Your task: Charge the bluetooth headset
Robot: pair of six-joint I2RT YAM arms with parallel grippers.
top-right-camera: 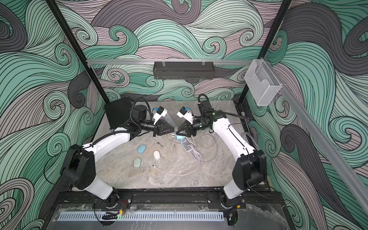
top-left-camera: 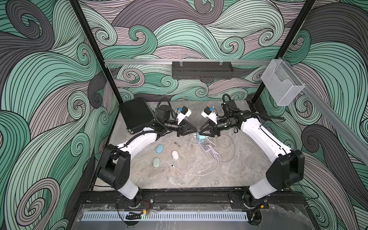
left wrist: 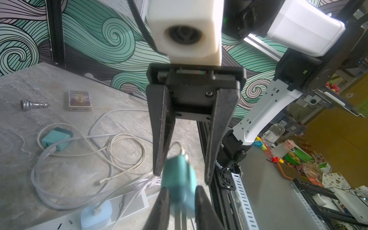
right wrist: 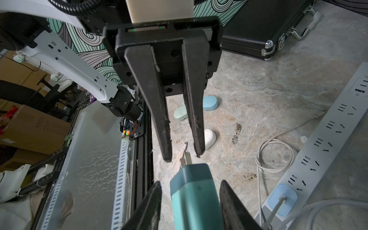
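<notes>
A teal charger plug [right wrist: 195, 195] with a cable at its rear sits at my right gripper [top-left-camera: 200, 133], its prongs [right wrist: 186, 159] pointing at the left gripper. Whether the right fingers [right wrist: 233, 207] press on it is unclear; its body lies between them. My left gripper faces it, fingers apart and clear of the charger body, with the prongs in front of the gap. Both grippers are above the power strip [right wrist: 325, 141]. Small rounded cases lie front left: white [top-left-camera: 175, 154], blue [top-left-camera: 159, 148] and green [top-left-camera: 156, 162]. A loose white cable [top-left-camera: 199, 174] ends near the white one.
A light blue plug [right wrist: 282, 199] is in the strip. Coiled cables [left wrist: 126, 149] and another teal plug [left wrist: 57, 138] lie right of it. A black case [top-left-camera: 135, 114] stands back left. The front of the table is mostly bare.
</notes>
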